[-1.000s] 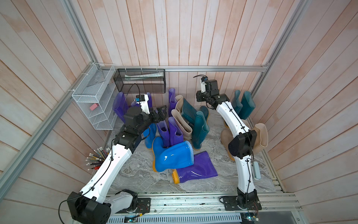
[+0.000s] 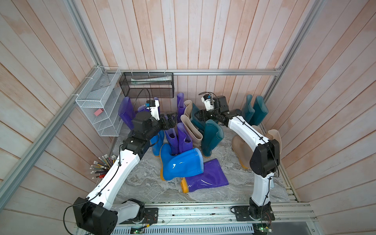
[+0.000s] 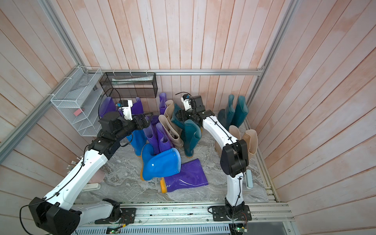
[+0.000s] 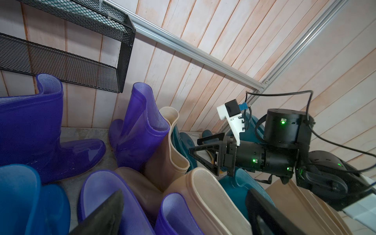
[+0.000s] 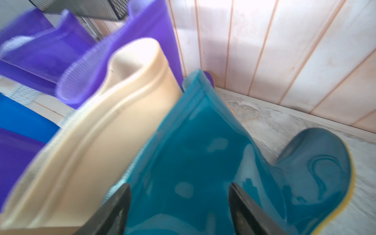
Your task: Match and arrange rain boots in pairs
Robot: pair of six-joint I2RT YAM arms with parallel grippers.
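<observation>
My left gripper hangs open above purple boots at the left middle. My right gripper is lowered among the central boots, its fingertips either side of a teal boot shaft in the right wrist view; contact is unclear. A cream boot leans beside it. Another teal boot stands in front. A blue boot lies on its side at the front, over a flat purple boot.
Teal boots stand at the back right, tan boots at the right. Wire shelves and a black mesh rack hang on the walls. Bare counter shows at the front.
My right gripper has moved left and down toward the middle teal boots, the arm tilting with it. My left gripper has shifted slightly, staying over the purple boots.
</observation>
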